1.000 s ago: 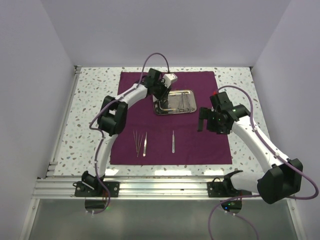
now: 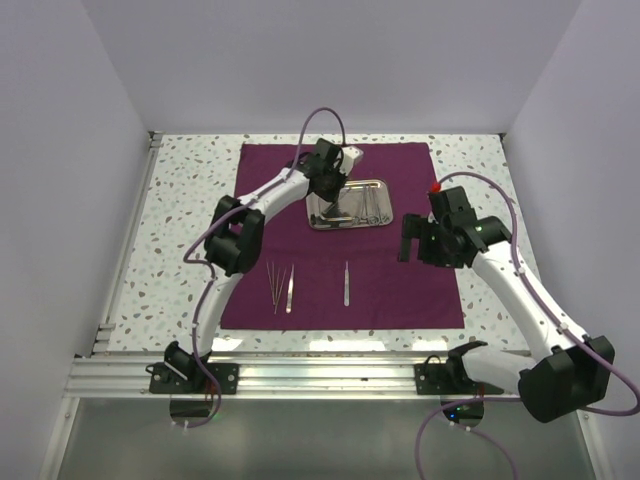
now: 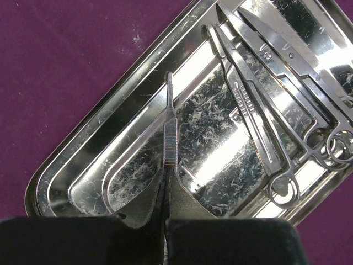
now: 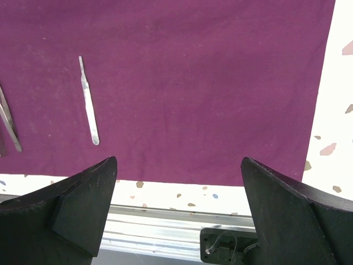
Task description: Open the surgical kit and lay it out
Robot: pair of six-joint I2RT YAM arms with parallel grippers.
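Note:
The metal tray (image 2: 382, 221) lies on the purple cloth (image 2: 262, 190), holding scissor-like instruments (image 3: 289, 72) and flat handles on its right. My left gripper is shut over the tray, directly at a scalpel handle (image 3: 170, 138) that runs beneath its tips; I see no sign of it being lifted. My right gripper (image 2: 410, 238) stands open above the cloth, right of the tray, nothing between its fingers. On the front cloth lie a scalpel handle (image 4: 90, 110), a second one (image 2: 290, 290) and several thin tweezers-like tools (image 2: 274, 285).
The front right of the cloth is bare. A speckled table (image 2: 160, 220) surrounds the cloth, with a metal rail (image 2: 300, 368) along the front edge.
My left gripper has shifted right over the tray compared with a second ago. The right arm has moved slightly to the right.

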